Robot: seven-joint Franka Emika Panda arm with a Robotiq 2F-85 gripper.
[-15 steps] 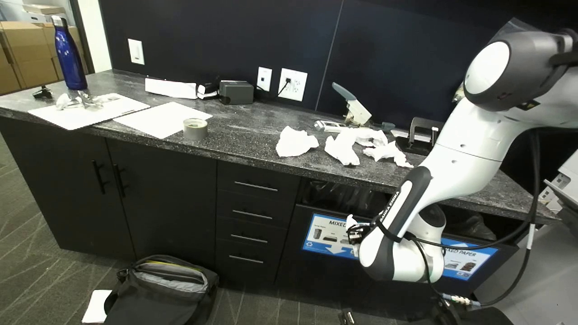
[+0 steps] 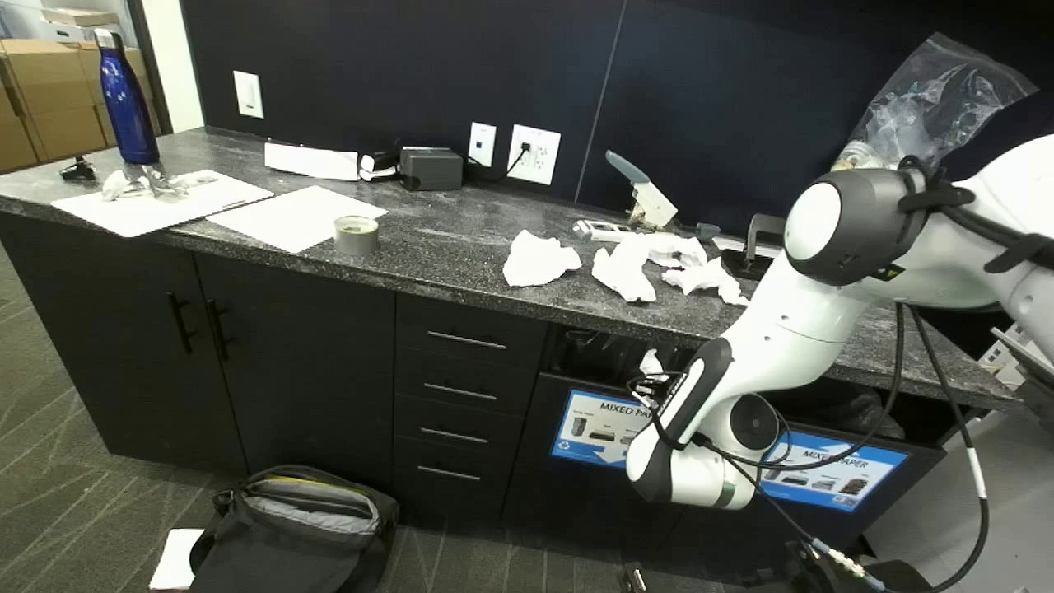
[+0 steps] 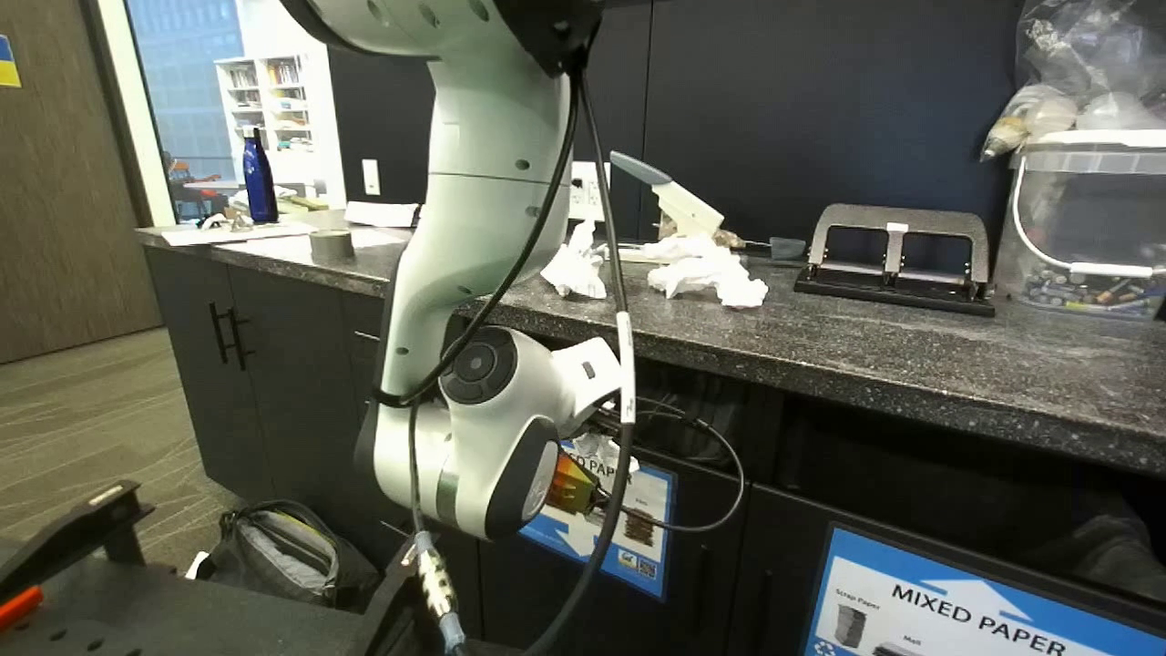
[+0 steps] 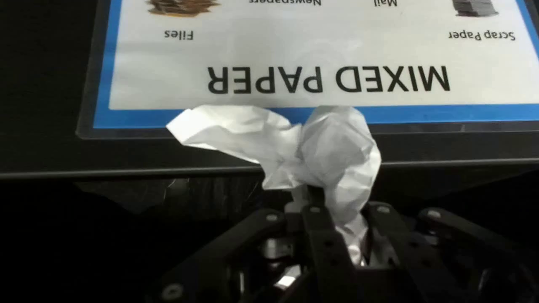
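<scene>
A crumpled white paper (image 4: 338, 146) is pinched in my gripper, whose dark fingers are shut on its lower part in the wrist view. Most of the paper sticks out beyond the fingertips. Behind it is the bin front with its blue-and-white MIXED PAPER sign (image 4: 323, 86), upside down in this view. In exterior view 1 the held paper (image 2: 652, 364) shows at the bin's dark opening (image 2: 593, 356), near the opening's right part. The arm hides much of the gripper in exterior view 2, where a bit of white paper (image 3: 601, 448) shows beside the sign.
Several crumpled papers (image 2: 538, 259) lie on the dark counter (image 2: 445, 252) above the bin. A hole punch (image 3: 896, 257), a tape roll (image 2: 356, 235) and a blue bottle (image 2: 127, 99) stand there too. A second paper bin (image 2: 835, 469) is to the right; the counter's edge overhangs both.
My arm has swung left in exterior view 1, and the held paper has risen from in front of the sign to the opening above it. The counter objects have stayed put.
</scene>
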